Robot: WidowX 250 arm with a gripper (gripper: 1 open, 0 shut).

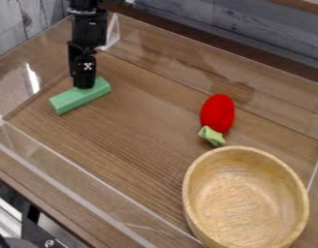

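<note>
My black gripper (82,76) hangs at the upper left, its fingertips down at the upper end of a green rectangular block (79,99), which lies on the wooden table. Whether the fingers touch the block is hard to tell at this size. The gripper is open.
A red strawberry-like object (217,114) with a pale green top lies right of centre. A large empty wooden bowl (246,179) sits at the lower right. The middle of the table (148,136) is clear; a raised edge runs along the back.
</note>
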